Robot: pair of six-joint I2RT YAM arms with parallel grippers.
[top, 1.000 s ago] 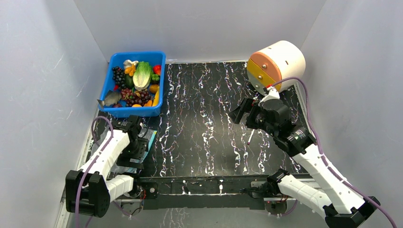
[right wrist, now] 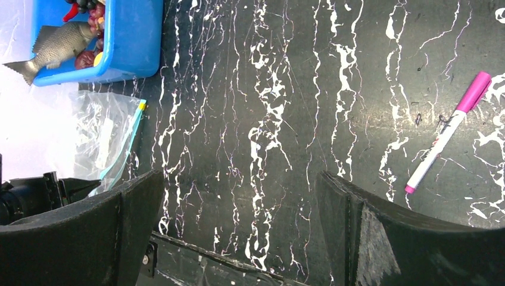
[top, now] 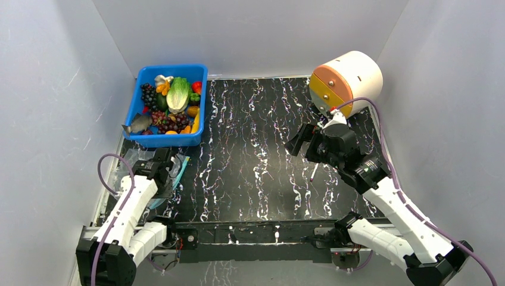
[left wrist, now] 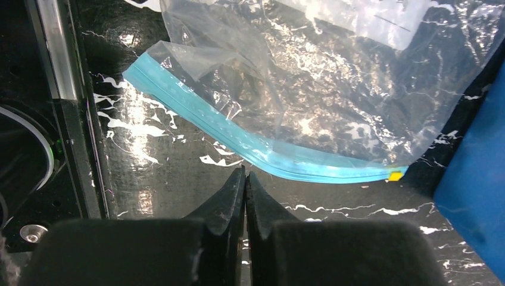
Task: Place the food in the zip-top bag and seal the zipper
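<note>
The clear zip-top bag (left wrist: 333, 95) lies flat on the table, its blue zipper strip (left wrist: 220, 132) running slantwise with a yellow slider (left wrist: 395, 176) at one end. My left gripper is shut, its fingertips together with nothing between them; in the left wrist view they sit just outside the strip. From above, the left arm hides much of the bag (top: 132, 159). Food fills the blue bin (top: 204, 119), with a lettuce (top: 178, 95), grapes and a fish (top: 138, 124) on view. Over the table's right side, my right gripper (top: 296, 138) stands open and empty.
A pink-capped marker (right wrist: 443, 143) lies on the right of the table. At the back right stands a cream round cabinet (top: 362, 74) with orange and yellow drawers. The table's middle is bare. A dark rail (top: 250, 232) runs along the front edge.
The left gripper has closed from wide apart to fingertips together. Its fingers missed the bag's blue zipper strip, which still lies on the table just beyond their tips. The left arm has shifted slightly leftward in the top view. The zipper strip's bent end looks shifted; the right arm is nearly still.
</note>
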